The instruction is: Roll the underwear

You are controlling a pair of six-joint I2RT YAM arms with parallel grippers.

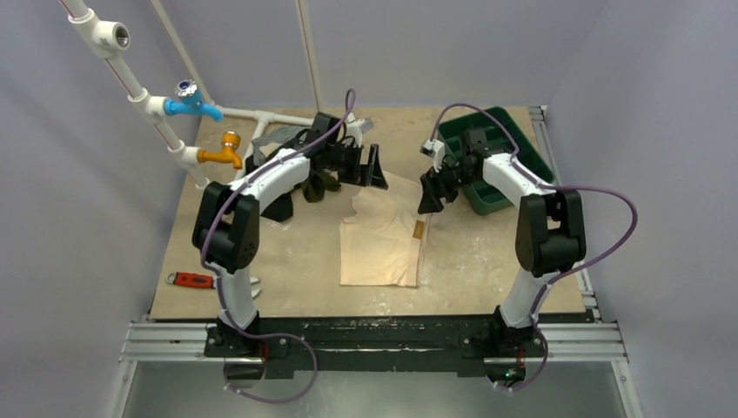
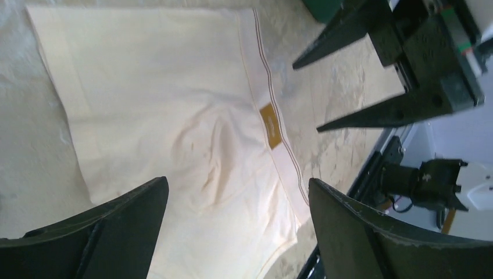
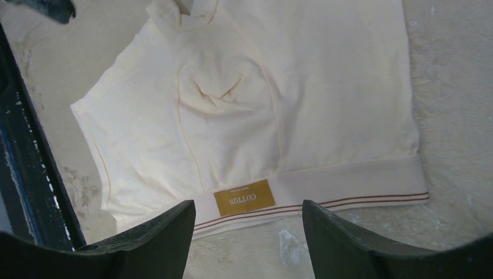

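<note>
Cream underwear (image 1: 380, 239) lies spread flat on the middle of the table, its striped waistband and brown label (image 3: 244, 198) along the right side. A few soft creases run through its middle in both wrist views. My left gripper (image 1: 372, 178) stands open above its far left part, nothing between the fingers. Over the far right end of the waistband hangs my right gripper (image 1: 431, 198), also open and empty; its fingers (image 3: 165, 238) show apart near the waistband edge in the right wrist view.
A green basket (image 1: 489, 202) stands behind the right arm. Dark garments (image 1: 315, 187) are heaped at the back left near white pipes with taps. A red-handled tool (image 1: 190, 279) rests at the front left. Table space right of the underwear is clear.
</note>
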